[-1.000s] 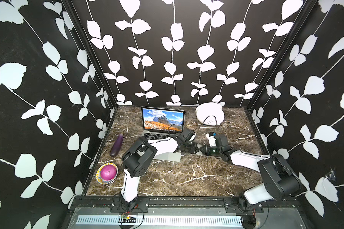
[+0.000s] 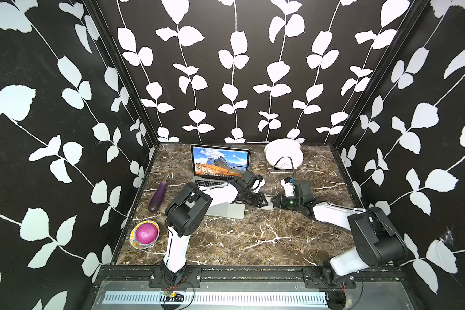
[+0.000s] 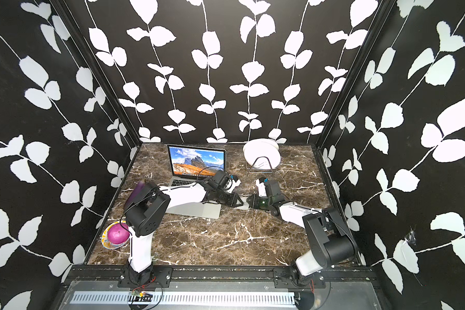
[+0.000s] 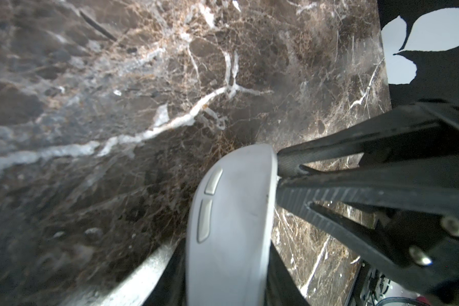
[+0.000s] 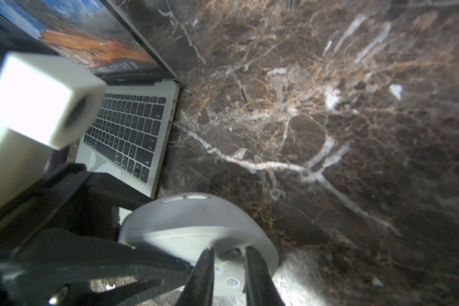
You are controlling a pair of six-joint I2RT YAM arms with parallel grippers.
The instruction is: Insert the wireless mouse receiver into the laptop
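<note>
A light grey wireless mouse (image 4: 229, 219) is held between my two grippers, right of the laptop (image 2: 219, 160), which stands open with its screen lit. In the left wrist view the fingers of my right gripper (image 2: 276, 201) reach the mouse's side. The right wrist view shows the mouse's underside (image 5: 188, 237), with a recess that the finger tips of my right gripper reach, standing a little apart. My right gripper is nearly shut at the mouse. The receiver cannot be made out clearly.
White plates (image 2: 284, 152) stand in a rack at the back right. An eggplant (image 2: 157, 196) and a bowl with a pink object (image 2: 145, 232) lie at the left. The front middle of the marble table (image 2: 273, 242) is clear.
Both grippers have shifted very slightly around the mouse; the laptop and other objects have not moved.
</note>
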